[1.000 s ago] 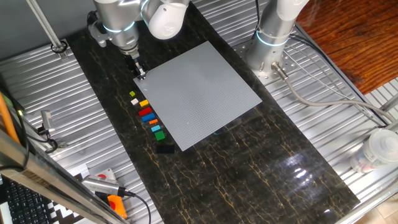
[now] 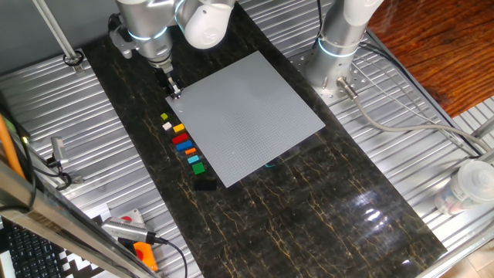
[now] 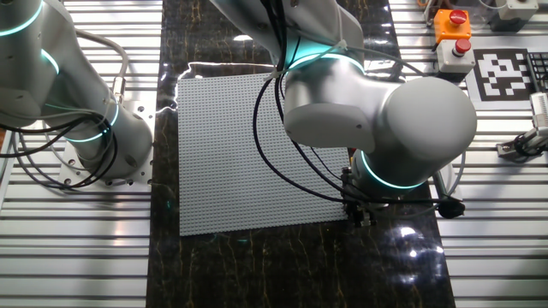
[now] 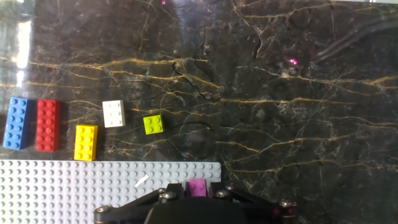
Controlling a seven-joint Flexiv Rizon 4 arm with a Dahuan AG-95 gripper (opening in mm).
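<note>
Between my gripper's fingers in the wrist view sits a small pink brick point(image 4: 197, 186), with a black finger against each side. My gripper point(image 2: 177, 94) is low at one corner of the grey studded baseplate point(image 2: 247, 116). The wrist view puts the brick over the plate's corner region; whether it touches the studs I cannot tell. Beside the plate lie a lime brick point(image 4: 153, 124), a white brick point(image 4: 114, 114), a yellow brick point(image 4: 86, 142), a red brick point(image 4: 47, 126) and a blue brick point(image 4: 15, 123). The arm covers most of this row in exterior view 2.
Further along the row are an orange brick point(image 2: 191, 150), a light blue brick point(image 2: 193, 160), a green brick point(image 2: 198, 168) and a black piece point(image 2: 205, 185). My own arm's base point(image 2: 328, 69) stands across the plate. The plate's top is otherwise bare.
</note>
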